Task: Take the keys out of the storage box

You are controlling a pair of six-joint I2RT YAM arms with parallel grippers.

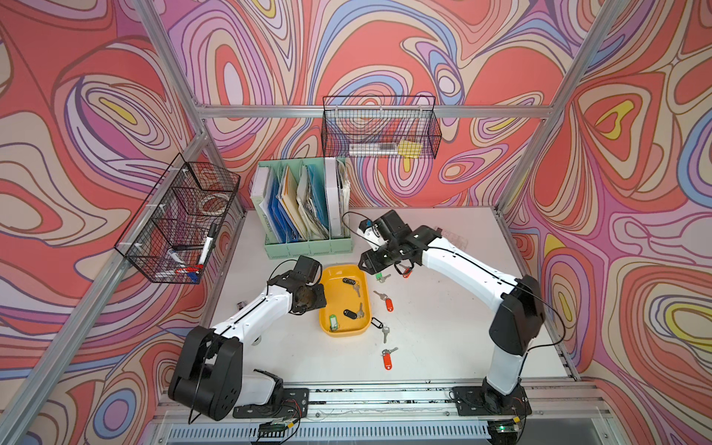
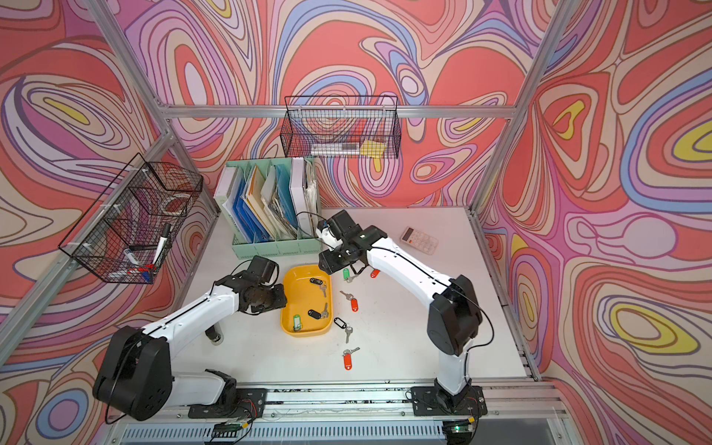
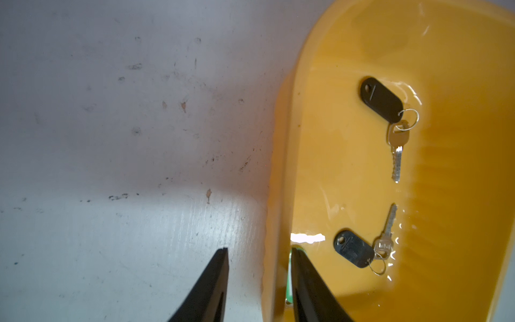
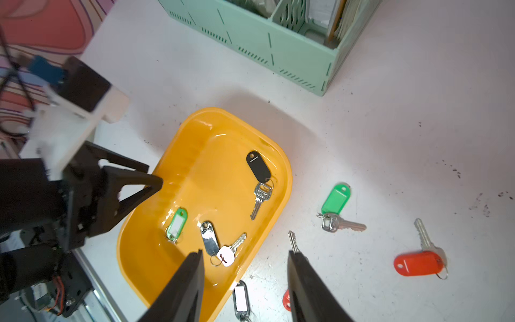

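Observation:
The yellow storage box (image 1: 344,331) stands on the white table. Inside it lie a black-tagged key (image 4: 258,167) near the far end, another black-tagged key (image 4: 209,239) toward the front, and a green tag (image 4: 176,224) in the front left part. At the box's left wall is my left gripper, its fingers part open with the rim showing beside one of them. My right gripper hangs above the box's right side, open, nothing between its fingers. Outside, right of the box, lie a green-tagged key (image 4: 336,198), red-tagged keys (image 4: 418,264) and a black-framed tag (image 4: 241,298).
A green file rack (image 1: 307,248) full of folders stands behind the box. A calculator (image 2: 419,239) lies at the back right. Wire baskets (image 1: 382,133) hang on the frame. The table's right side is mostly clear.

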